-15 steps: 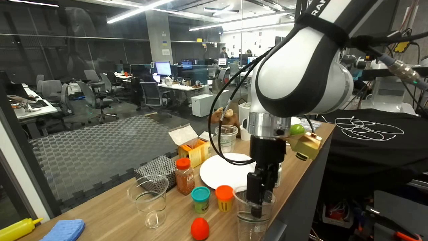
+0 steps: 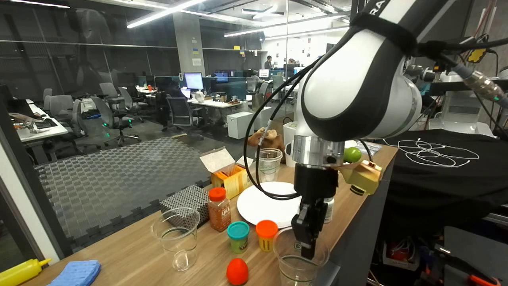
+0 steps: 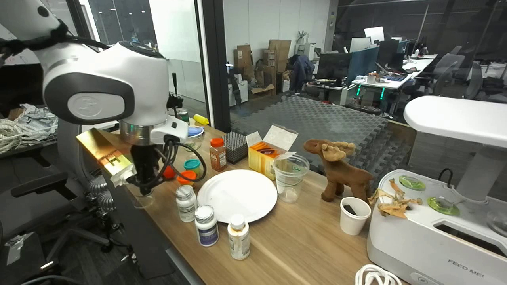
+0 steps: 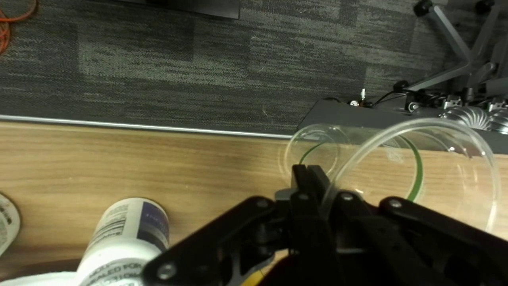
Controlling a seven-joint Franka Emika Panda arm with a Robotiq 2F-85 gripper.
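Note:
A clear plastic cup [image 2: 291, 271] is at the table's near right edge, its rim tipped toward the camera in exterior view 1. My gripper [image 2: 308, 248] points down, shut on the cup's wall, one black finger reaching inside the rim. In the wrist view the cup [image 4: 418, 174], with a green band, spreads to the right of the gripper. Only a faint part of the cup [image 3: 142, 201] shows under the gripper in exterior view 2. Whether its base touches the table cannot be told.
Beside the cup stand an orange-lidded tub [image 2: 266, 234], a teal-lidded tub [image 2: 238, 236] and a red ball [image 2: 237, 271]. A white plate [image 3: 237, 194] and several bottles, including a white pill bottle [image 3: 207, 226], sit along the table. Another clear cup [image 2: 179, 240] stands left.
The cup has tilted, its rim now facing the exterior view 1 camera more and sitting lower. My gripper has tilted and shifted slightly with it.

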